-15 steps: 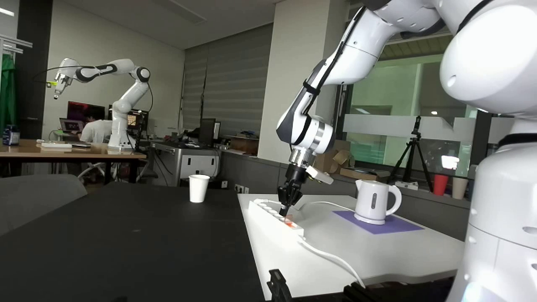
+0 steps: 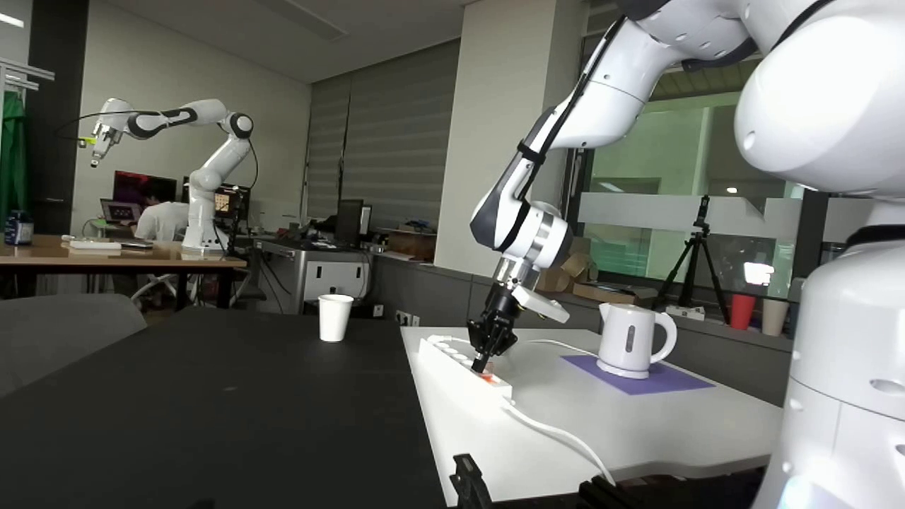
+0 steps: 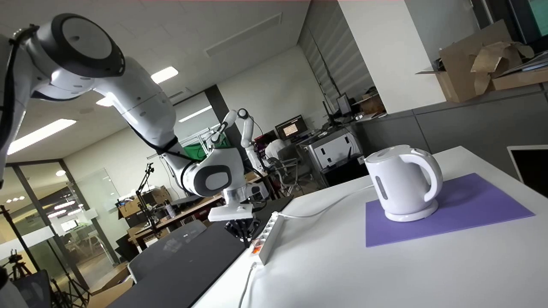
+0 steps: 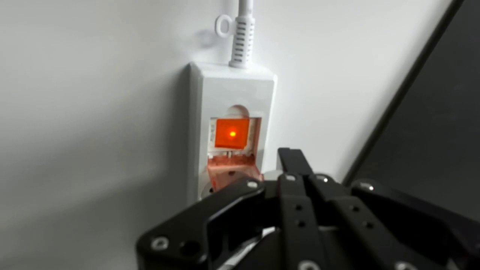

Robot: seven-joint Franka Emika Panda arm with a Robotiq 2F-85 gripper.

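A white power strip (image 4: 236,87) lies along the edge of the white table. Its orange switch (image 4: 232,133) glows with a small bright spot. Below the switch in the wrist view, a clear reddish cover (image 4: 227,174) is hinged open, its lower part hidden behind my gripper. The gripper is shut, and nothing shows between its fingers. In exterior view 1 the gripper (image 2: 479,365) points down at the strip's switch end, its tips close to the strip's top; whether they touch cannot be told.
A white kettle (image 3: 403,179) stands on a purple mat (image 3: 462,205) on the white table. White cords leave both ends of the strip. A paper cup (image 2: 334,317) stands on the black table (image 2: 254,407) alongside. White table surface between strip and mat is clear.
My gripper has shifted slightly toward the strip's near end and tilted. In exterior view 1 the reddish cover stood up beside the fingertips earlier and now stands partly behind them.
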